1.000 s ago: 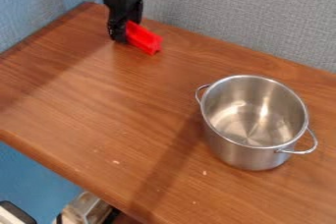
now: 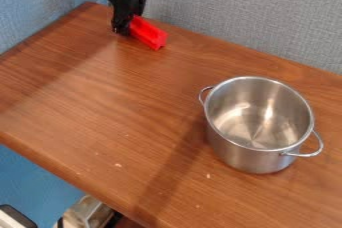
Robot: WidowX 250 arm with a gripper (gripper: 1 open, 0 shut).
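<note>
A black gripper (image 2: 124, 17) reaches down from the top edge to the back left of the wooden table, at the far end of a red block (image 2: 148, 34) lying there. Its fingers are dark and small in the view, so whether they touch or hold the block cannot be told. A steel pot (image 2: 258, 122) with two side handles stands empty on the right of the table.
The wooden table (image 2: 107, 122) is clear across its middle and front left. Grey walls border it at the back and left. A metal fixture (image 2: 87, 215) shows at the bottom left, below the table's edge.
The gripper and the red block have shifted slightly up and to the right, toward the back wall. The pot is unmoved.
</note>
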